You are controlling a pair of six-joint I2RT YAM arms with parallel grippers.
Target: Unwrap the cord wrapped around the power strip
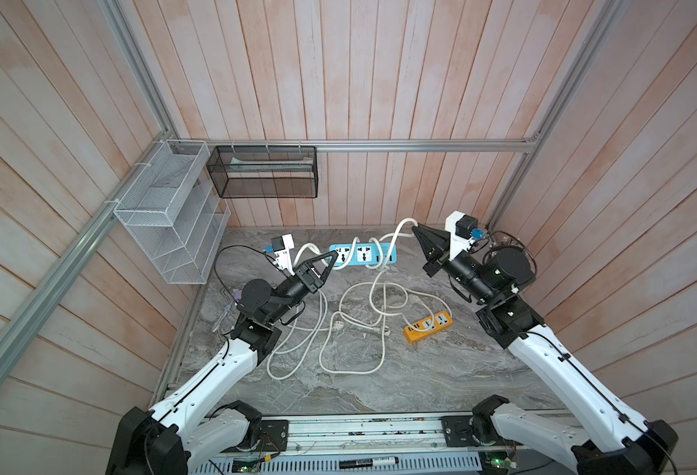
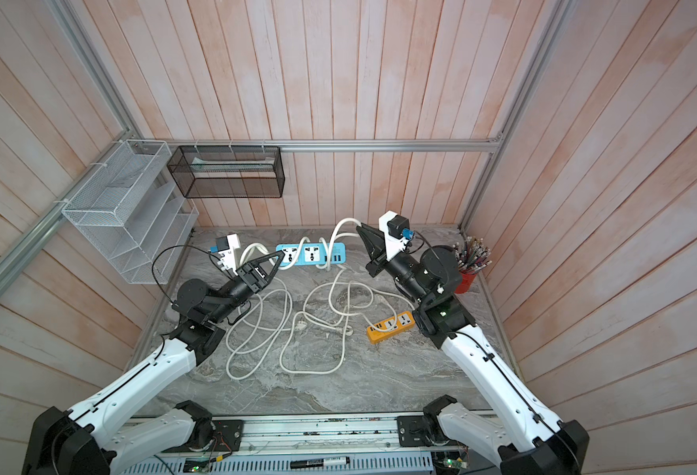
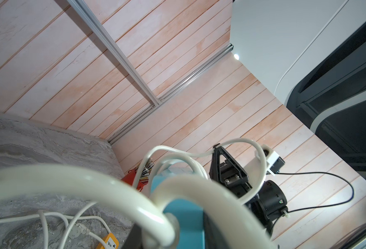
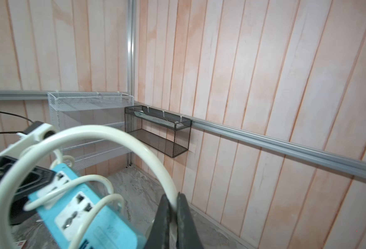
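A blue power strip hangs above the table, its cord end gripped at the left by my left gripper. In the left wrist view the strip sits between that gripper's fingers, behind a thick loop of cord. White cord still passes around the strip's body in several turns. My right gripper is shut on the white cord, up and right of the strip's free end. From there a big loop bows over toward the strip. In the top right view my right gripper stands apart from the strip.
An orange power strip and tangled white cord lie on the grey table below. A red cup of pens stands at the right. Wire baskets hang at the back left. Clear table lies in front.
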